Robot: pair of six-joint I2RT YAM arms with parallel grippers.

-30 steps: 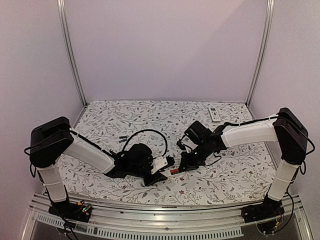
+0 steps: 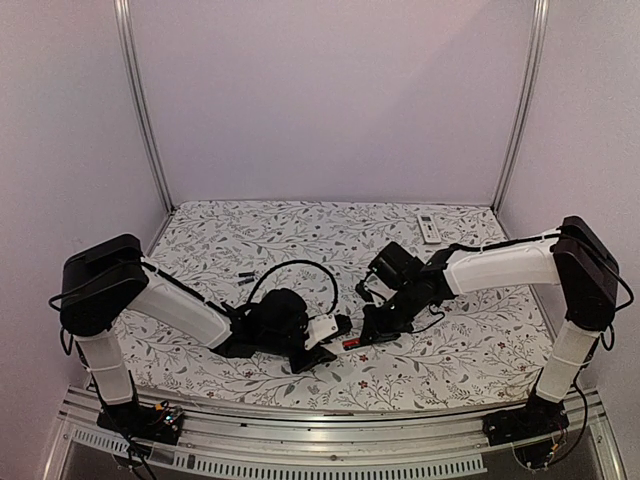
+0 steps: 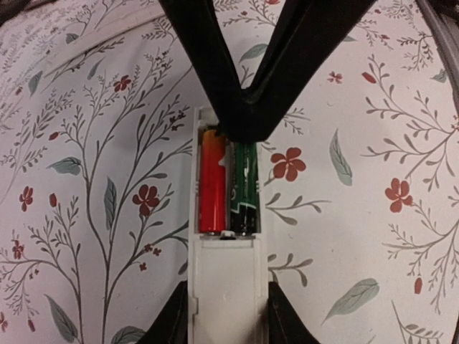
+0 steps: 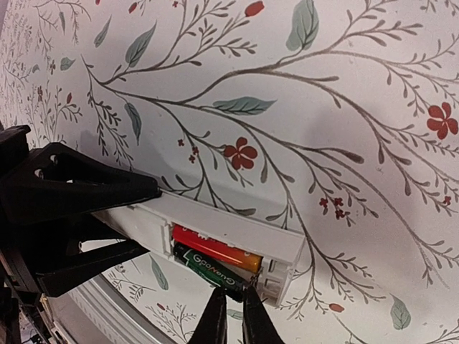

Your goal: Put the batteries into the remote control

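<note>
The white remote control (image 3: 226,279) lies with its battery bay uncovered, midway between the arms. A red-orange battery (image 3: 212,183) and a dark green battery (image 3: 245,188) lie side by side in the bay. In the right wrist view the green battery (image 4: 209,269) has one end close to the contact springs. My left gripper stands open, a finger along each side of the remote's body. My right gripper is shut, its tips at the spring-side end of the green battery, with nothing seen between them. Those tips partly hide that end.
Two small dark sticks, possibly batteries (image 2: 246,278), lie on the left of the floral mat (image 2: 300,225). A white device with a small screen (image 2: 429,229) rests at the back right. The back middle of the mat is clear.
Both arms and the remote have shifted very slightly to the right in the top view. Otherwise everything looks the same.
</note>
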